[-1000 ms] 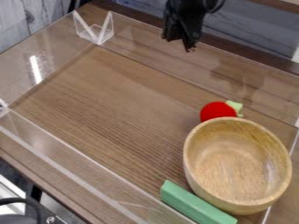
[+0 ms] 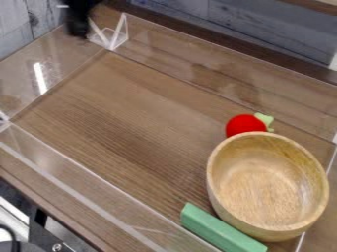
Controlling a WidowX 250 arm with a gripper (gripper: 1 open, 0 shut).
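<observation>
My gripper (image 2: 77, 28) is a blurred dark shape at the top left, above the tray's back-left area; its fingers are too blurred to make out. A wooden bowl (image 2: 267, 187) sits at the lower right. Just behind it lies a red object (image 2: 245, 125) with a pale green tip, partly hidden by the bowl's rim. A green bar (image 2: 220, 232) lies at the front, left of the bowl.
A wooden work surface (image 2: 125, 118) with clear plastic edging fills the view, largely empty in the middle and left. A grey wall stands behind it, and dark cables show at the lower left.
My gripper has moved from the top centre far to the left and is now blurred. The bowl, red object and green bar have not moved.
</observation>
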